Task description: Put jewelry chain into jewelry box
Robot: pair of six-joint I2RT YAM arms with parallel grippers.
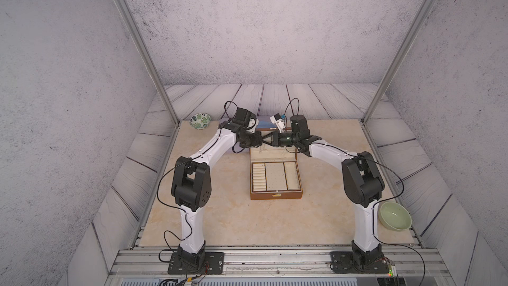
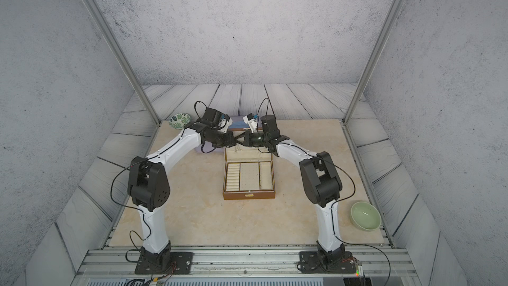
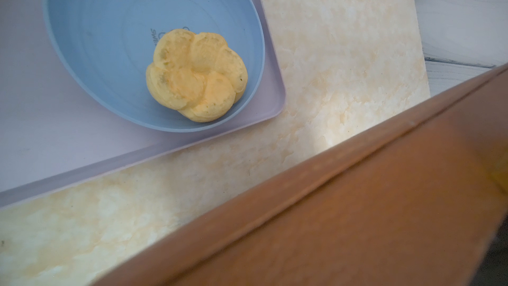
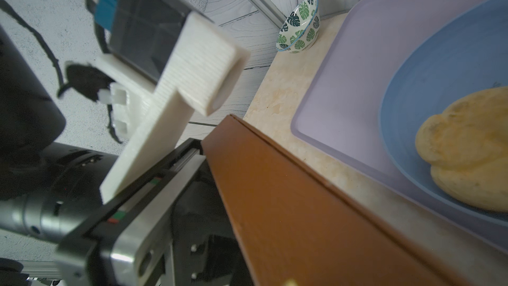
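Observation:
The open jewelry box (image 1: 276, 196) sits mid-table, its cream lid standing up at the back and its compartments facing front. No chain can be made out in the compartments. Above the raised lid, my left gripper (image 1: 259, 138) and my right gripper (image 1: 267, 137) point at each other, almost tip to tip. Both look shut; a chain between their fingers cannot be made out. The left wrist view has the lid's brown outer face (image 3: 338, 206) close by, with no fingers in sight. In the right wrist view that brown lid (image 4: 296, 206) stands beside the left arm's hardware.
Behind the lid lies a lilac tray (image 3: 63, 153) with a blue bowl (image 3: 105, 31) holding a yellow bun-like object (image 3: 195, 76). A leaf-patterned bowl (image 1: 200, 121) stands at the back left, a green bowl (image 1: 394, 216) at the front right. Tabletop in front of the box is clear.

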